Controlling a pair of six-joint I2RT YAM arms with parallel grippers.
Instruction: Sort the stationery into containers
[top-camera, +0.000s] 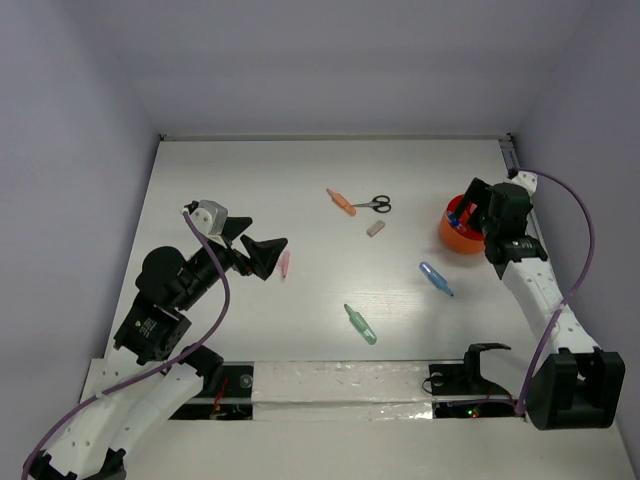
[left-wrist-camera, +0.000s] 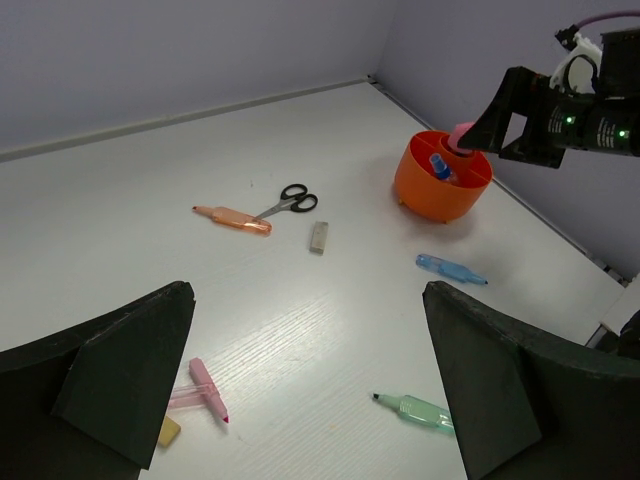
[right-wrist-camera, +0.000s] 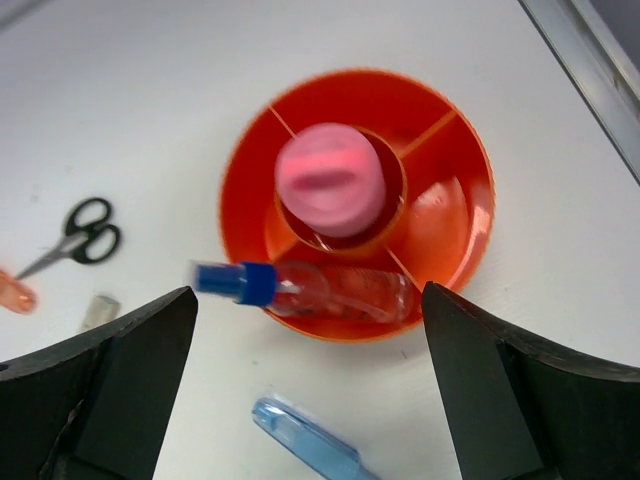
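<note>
An orange divided container (left-wrist-camera: 430, 200) stands at the right, holding a pink round item (right-wrist-camera: 330, 175) in its centre and a clear bottle with a blue top lying across its front. Above it my right gripper is open. My left gripper is open over the left table, near a pink marker (left-wrist-camera: 208, 388) and a partly hidden yellow piece (left-wrist-camera: 167, 430). An orange highlighter (top-camera: 340, 201), scissors (top-camera: 381, 205) and a grey eraser (top-camera: 376, 228) lie at the back middle; a blue highlighter (top-camera: 436, 278) and a green highlighter (top-camera: 359, 324) lie nearer the front.
Walls surround the back and sides, with a metal rail (right-wrist-camera: 580, 70) along the table's right edge. The back left and middle of the table (top-camera: 230, 180) have free room. The right arm partly covers the container in the top view.
</note>
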